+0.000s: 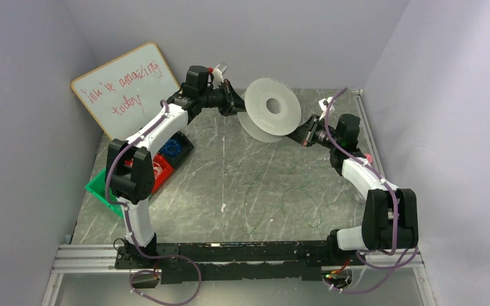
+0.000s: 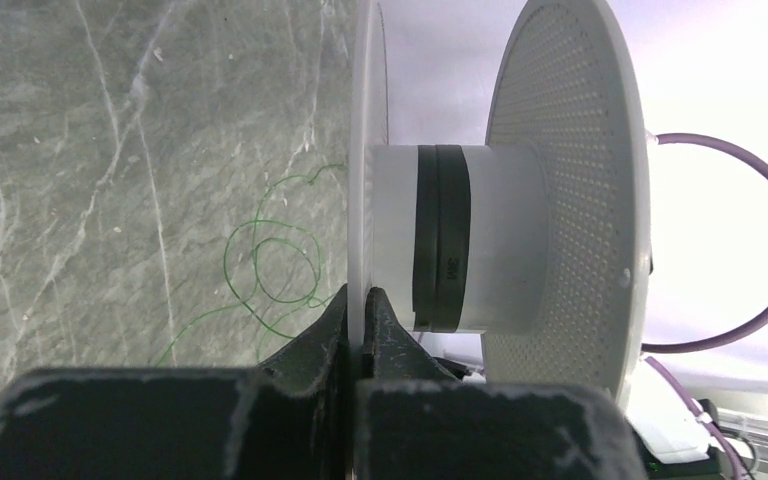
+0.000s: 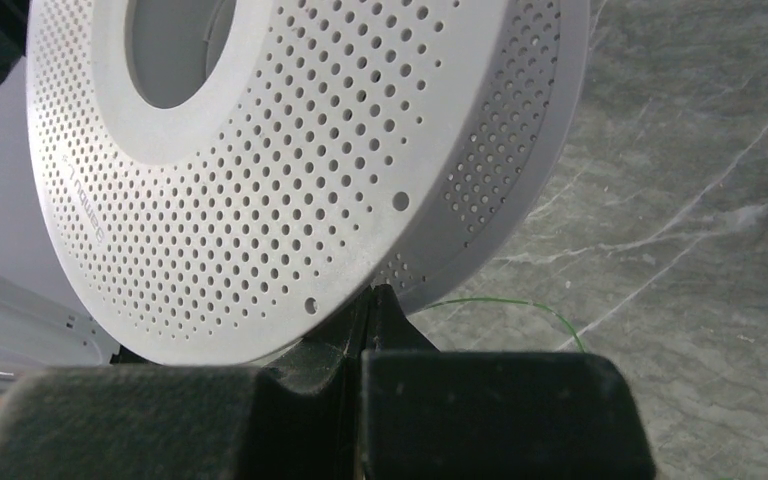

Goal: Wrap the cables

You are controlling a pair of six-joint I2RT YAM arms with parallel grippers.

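A white spool [image 1: 287, 105] with perforated flanges is held up over the far part of the table. My left gripper is shut on the rim of one flange, and a black band circles the hub [image 2: 395, 240] beyond it. At the spool's lower right in the top view, my right gripper [image 1: 296, 132] is shut, its tips by the flange edges. A thin green cable [image 2: 228, 262] lies in loose loops on the table. In the right wrist view the cable [image 3: 520, 301] runs up close to the right fingertips; whether they pinch it cannot be told.
Green [image 1: 97, 185], red [image 1: 161, 172] and black [image 1: 180, 148] bins stand at the left under the left arm, with coiled cables in the red and black ones. A whiteboard [image 1: 124, 89] leans behind them. The table's middle is clear apart from the cable.
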